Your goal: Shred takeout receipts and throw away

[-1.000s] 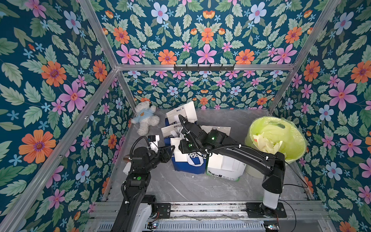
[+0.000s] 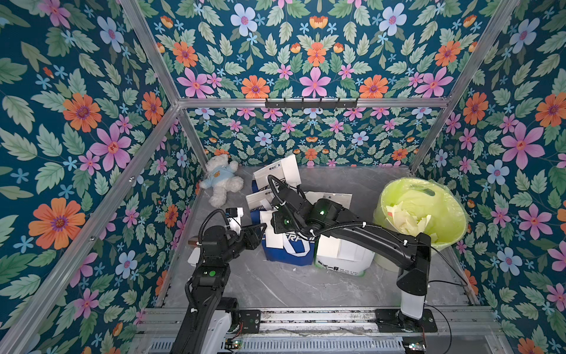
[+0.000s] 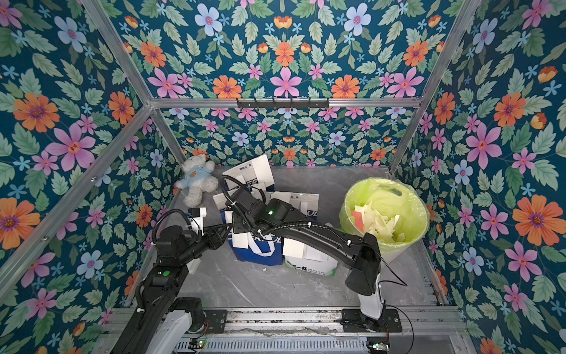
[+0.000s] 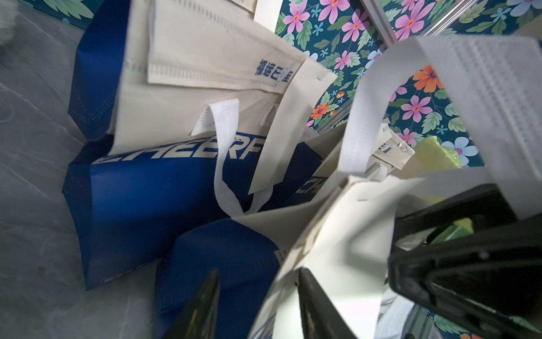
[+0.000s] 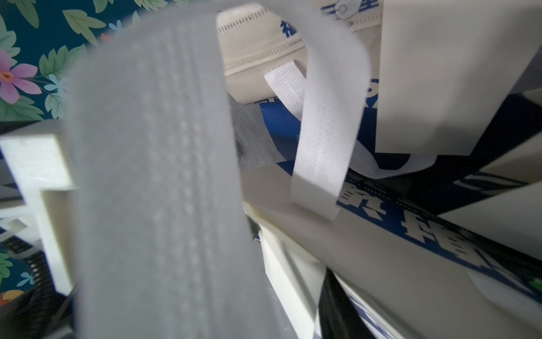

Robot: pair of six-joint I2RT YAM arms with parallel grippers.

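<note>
The front blue-and-cream takeout bag point(image 2: 287, 257) stands between my two grippers. In the left wrist view a white receipt point(image 4: 361, 237) hangs stapled at its top edge. My left gripper point(image 2: 259, 230) is closed on the bag's upper edge beside that receipt. From the right, my right gripper point(image 2: 275, 223) reaches in over the bag top. One dark finger point(image 5: 340, 310) shows by the white slip point(image 5: 285, 265) in the right wrist view. A bag handle point(image 5: 163, 186) hides the other finger, so its opening is unclear. Another receipt point(image 4: 290, 127) hangs on the bag behind.
A bin point(image 2: 452, 221) lined with a yellow-green bag, with paper scraps inside, stands at the right. More takeout bags crowd the middle, including a white one point(image 2: 348, 262). A plush toy point(image 2: 221, 180) sits at the back left. The front tabletop point(image 2: 306, 289) is clear.
My right gripper and forearm have shifted slightly over the bag top. The left arm and the bags look unchanged in the top left view.
</note>
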